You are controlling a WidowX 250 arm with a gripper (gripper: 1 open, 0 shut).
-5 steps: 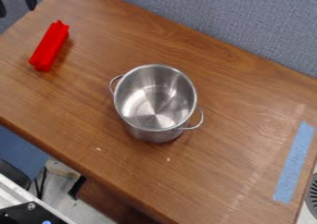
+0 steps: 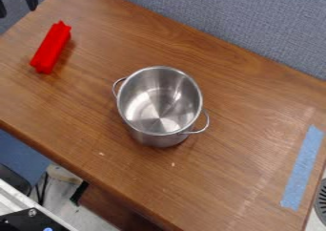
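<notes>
An empty stainless steel pot (image 2: 159, 106) with two side handles stands upright at the middle of the wooden table. To its left, near the table's left side, lies a red oblong object (image 2: 51, 47), set at a slant. A dark piece at the top left corner of the view may be part of my arm; it is cut off by the frame, and I cannot make out a gripper there.
The wooden table (image 2: 211, 53) has clear room behind, right of and in front of the pot. A blue tape strip (image 2: 300, 168) lies at the right. A grey padded surface (image 2: 254, 15) borders the back. Cables and equipment show below the front left edge.
</notes>
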